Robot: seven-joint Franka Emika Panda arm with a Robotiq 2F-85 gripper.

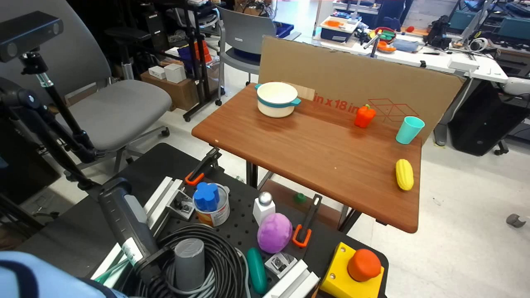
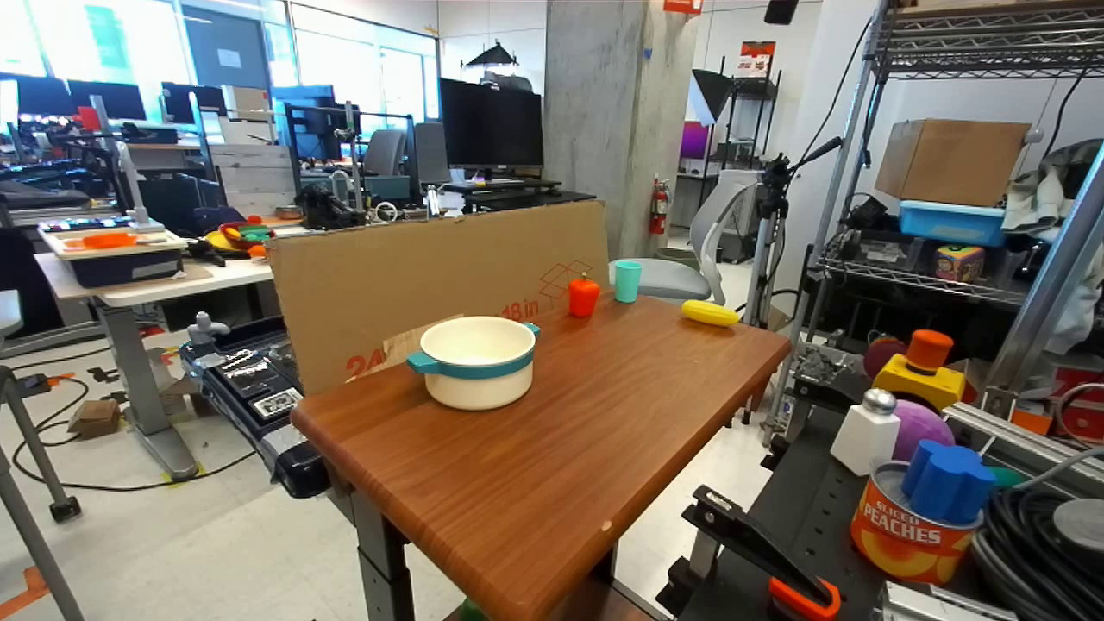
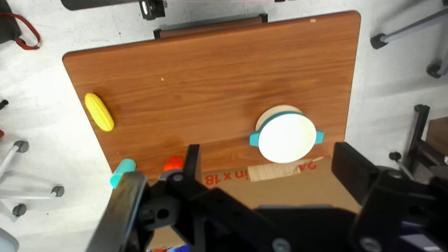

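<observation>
My gripper is open high over the wooden table, its two dark fingers wide apart with nothing held between them; exterior view 2 shows a fingertip of it at the top edge. A cream pot [image 1: 276,99] with teal rim and handles stands near the cardboard; its pale inside faces up. Toward the other end sit an orange-red pepper [image 2: 584,297] and an upright teal cup [image 1: 410,130]. A yellow corn-shaped piece [image 3: 99,112] lies near the table's short edge. From the wrist, one finger partly covers the pepper [image 3: 174,163], and the cup [image 3: 122,172] shows beside the gripper's dark body.
A cardboard sheet [image 1: 348,74] stands as a wall along one long side of the table [image 1: 308,154]. The table's middle is bare. On the black cart alongside are a can [image 2: 916,523], a purple ball [image 1: 274,233] and a yellow box with a red button [image 1: 353,272].
</observation>
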